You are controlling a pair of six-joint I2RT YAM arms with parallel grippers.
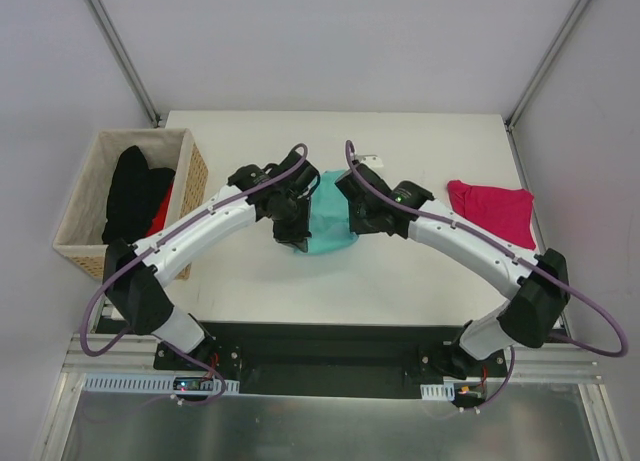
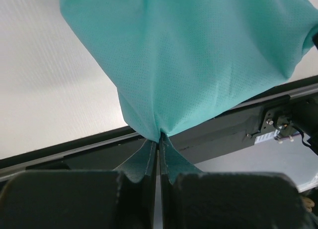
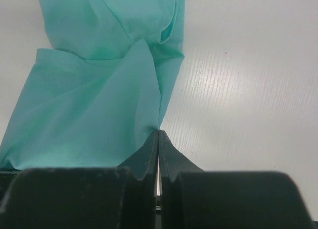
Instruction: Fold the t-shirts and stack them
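Observation:
A teal t-shirt (image 1: pixel 325 226) lies partly folded over in the middle of the table, between my two grippers. My left gripper is shut on a gathered end of it, with the cloth running up from the fingertips. My right gripper is shut on another edge of the teal cloth (image 3: pixel 94 110), at the fold; beyond it a further layer of the shirt lies on the table. In the top view both wrists partly hide the shirt.
A wicker basket (image 1: pixel 80 236) with black and red garments stands at the left. A folded pink t-shirt (image 1: pixel 492 213) lies at the right. The table's back and front-left areas (image 1: pixel 230 291) are clear.

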